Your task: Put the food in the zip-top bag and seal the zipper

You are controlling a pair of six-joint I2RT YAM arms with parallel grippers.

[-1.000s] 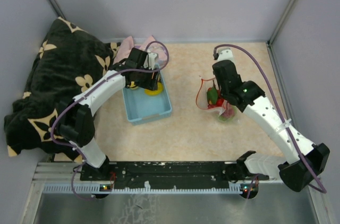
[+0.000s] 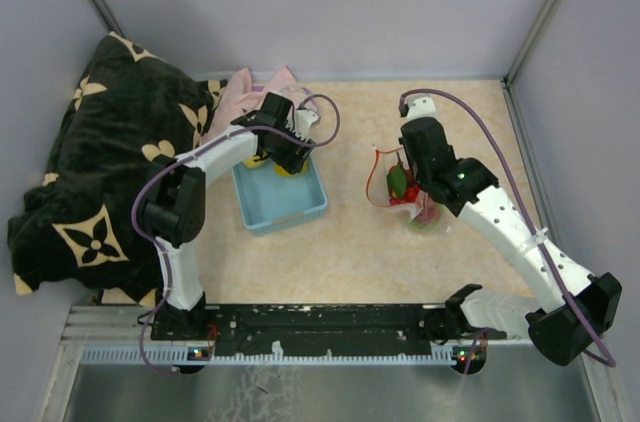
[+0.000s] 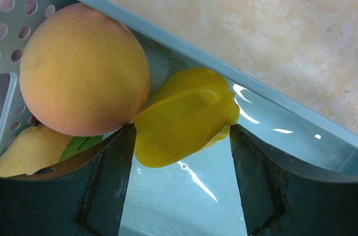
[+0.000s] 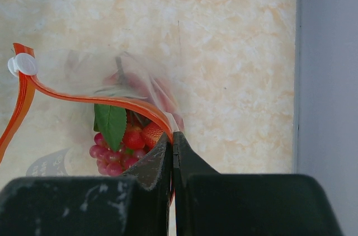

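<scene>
A blue bin (image 2: 280, 212) holds a yellow pepper (image 3: 184, 118), a peach (image 3: 84, 68) and a pear (image 3: 31, 152). My left gripper is over the bin, its open fingers on either side of the pepper. At right on the table, the clear zip top bag (image 2: 385, 192) with orange zipper holds grapes (image 4: 109, 157), red fruit (image 4: 134, 138) and green items. My right gripper is shut on the bag's orange-edged rim, whose mouth gapes.
A dark patterned cloth (image 2: 90, 172) covers the left side, with pink cloth (image 2: 235, 102) behind the bin. Bare table (image 2: 340, 262) lies between bin and bag. Walls enclose the workspace.
My left arm has shifted slightly right, its gripper now down at the pepper; the bin has shifted slightly right too. The right arm looks nearly still.
</scene>
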